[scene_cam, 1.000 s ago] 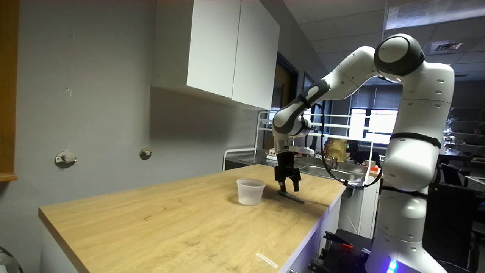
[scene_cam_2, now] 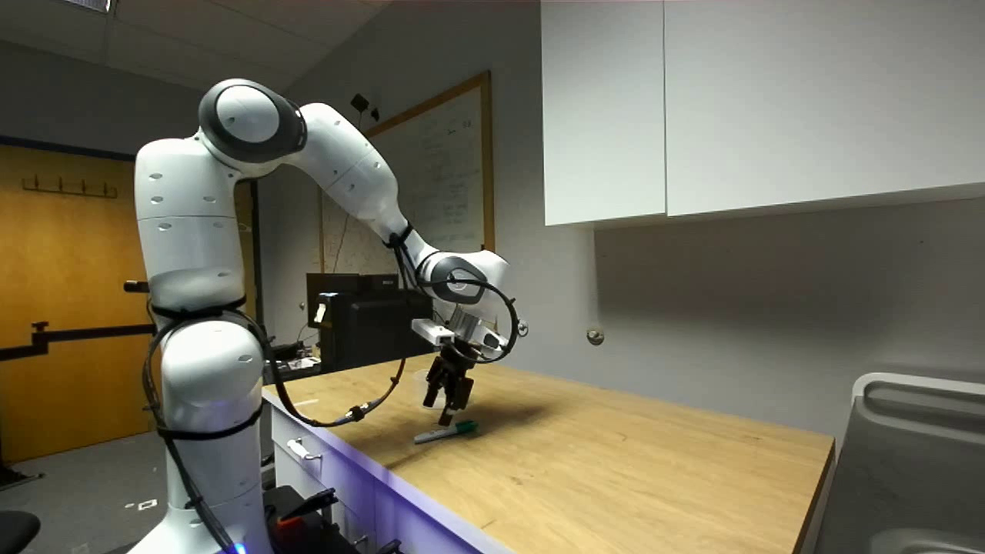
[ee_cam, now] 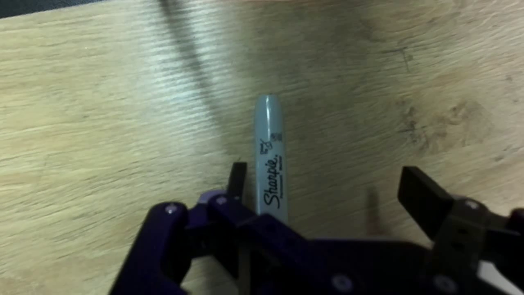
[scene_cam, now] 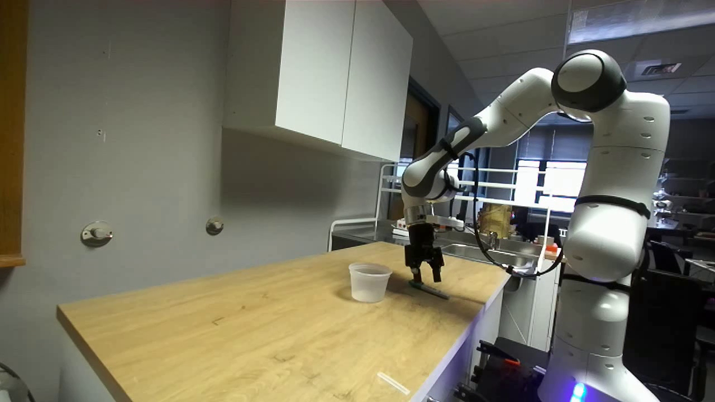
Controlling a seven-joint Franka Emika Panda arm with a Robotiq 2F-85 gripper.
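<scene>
A grey Sharpie marker [ee_cam: 269, 162] with a green end lies flat on the wooden counter; in exterior view 2 the marker [scene_cam_2: 445, 432] shows its green tip pointing right. Just above it, my gripper [scene_cam: 426, 276] points down with its fingers apart. In the wrist view the marker runs between the fingers of the gripper, close to the left finger, and its lower part is hidden behind the gripper. Nothing is held. A translucent plastic cup [scene_cam: 369, 282] stands upright beside the gripper; in exterior view 2 it is mostly hidden behind the fingers.
A white strip [scene_cam: 393, 383] lies near the counter's front edge. White cabinets [scene_cam: 322, 73] hang over the counter [scene_cam: 221, 321]. A metal sink [scene_cam: 489, 254] lies beyond its far end. Much of the counter surface is clear.
</scene>
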